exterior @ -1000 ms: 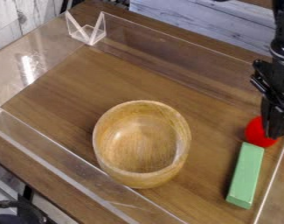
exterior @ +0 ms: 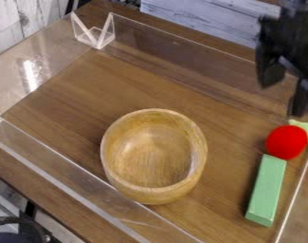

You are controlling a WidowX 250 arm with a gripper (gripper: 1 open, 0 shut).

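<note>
A dark, motion-blurred gripper (exterior: 282,81) hangs at the upper right with its fingers spread open, nothing seen between them. Below it a red ball (exterior: 285,141) rests at the right, with a small pale green piece behind it. A long mint-green block (exterior: 265,190) lies just in front of the ball. A round wooden bowl (exterior: 154,185) stands in the lower middle.
Clear plastic walls (exterior: 96,30) border the wooden table (exterior: 99,95). The left and back middle of the tabletop are clear. A black object shows at the lower left edge, outside the board.
The gripper has risen from just above the red ball and moved slightly to the left, uncovering the ball and the pale piece behind it. The bowl and block are unchanged.
</note>
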